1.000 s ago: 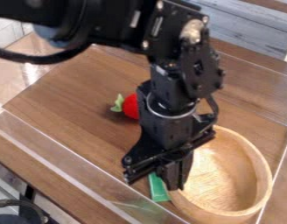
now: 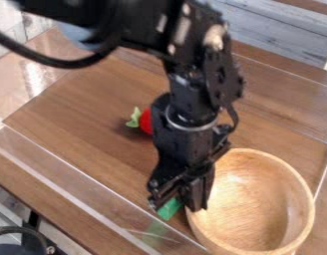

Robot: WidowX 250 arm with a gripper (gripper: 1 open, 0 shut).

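My black gripper (image 2: pixel 179 194) reaches down at the left rim of a light wooden bowl (image 2: pixel 259 204), its fingertips low beside the rim; it looks shut, with nothing clearly between the fingers. A green object (image 2: pixel 167 210) lies partly hidden just below the fingertips, left of the bowl. A red strawberry with green leaves (image 2: pixel 144 123) lies behind the arm on the wooden table.
The wooden table (image 2: pixel 73 120) is mostly clear to the left and back. A clear edge strip runs along the front left, with dark hardware beyond it at bottom left. A pale planked wall stands at back right.
The arm has shifted slightly, its upper part moving a little left and the gripper turning slightly. The bowl sits a little more to the right.
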